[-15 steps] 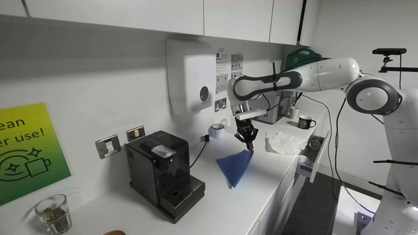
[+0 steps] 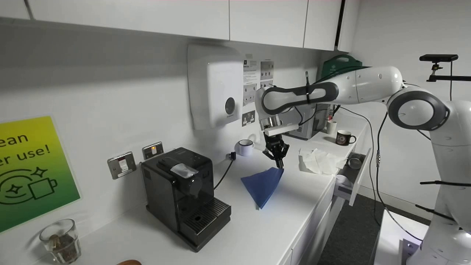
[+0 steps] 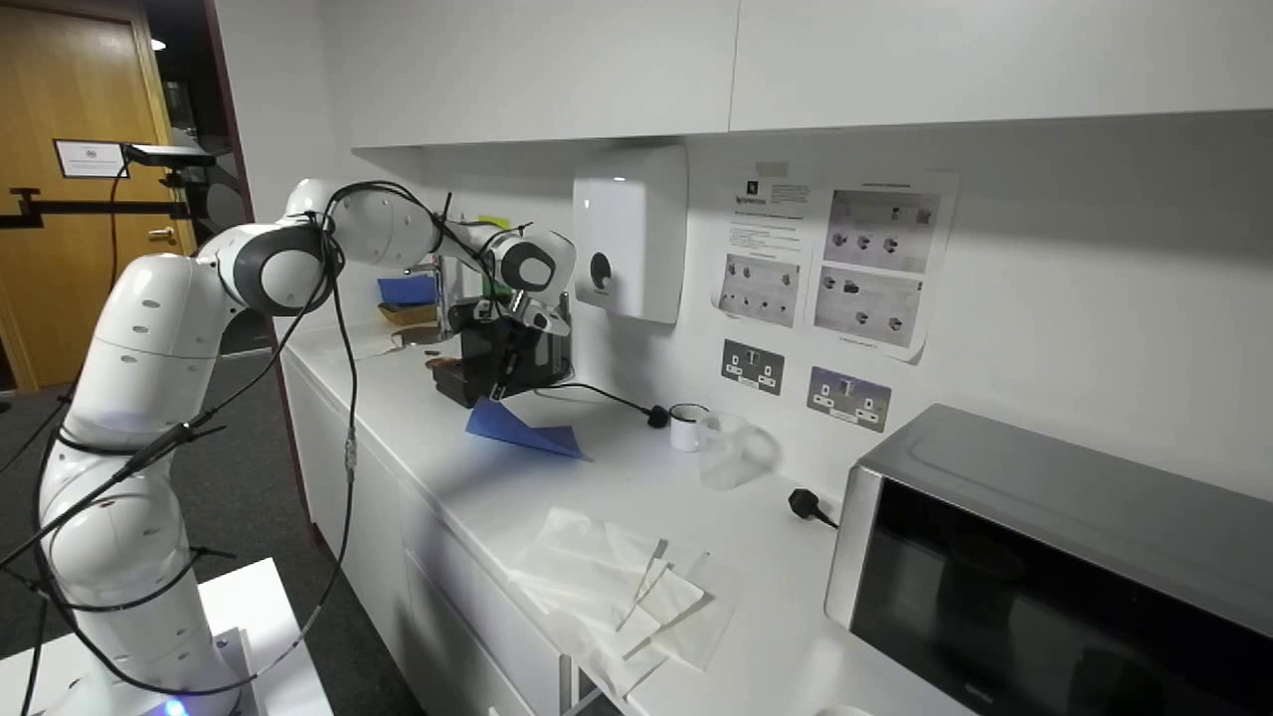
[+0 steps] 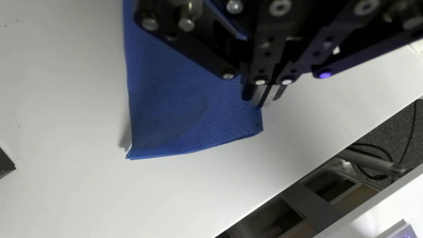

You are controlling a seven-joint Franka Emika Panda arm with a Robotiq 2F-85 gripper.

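Note:
A folded blue cloth [image 2: 262, 185] lies on the white counter, one edge raised toward my gripper [image 2: 280, 166]. In the wrist view the fingers are together, with the cloth [image 4: 170, 99] at their tips, so my gripper is shut on it near one corner. From the other side, exterior view 2 shows the cloth [image 3: 521, 428] hanging slanted from the gripper [image 3: 495, 394], its far part resting on or close to the counter. The exact bit of cloth between the fingertips is hidden.
A black coffee machine [image 2: 185, 194] stands left of the cloth. Behind are a white mug [image 2: 245, 147] and a plug cable. Crumpled white paper [image 2: 318, 161] lies to the right, close to an open drawer [image 2: 351, 176]. Counter in front of the cloth is clear.
The gripper and cloth have shifted slightly left and up in exterior view 1. The cloth's lower tip has moved with them; the grip looks the same.

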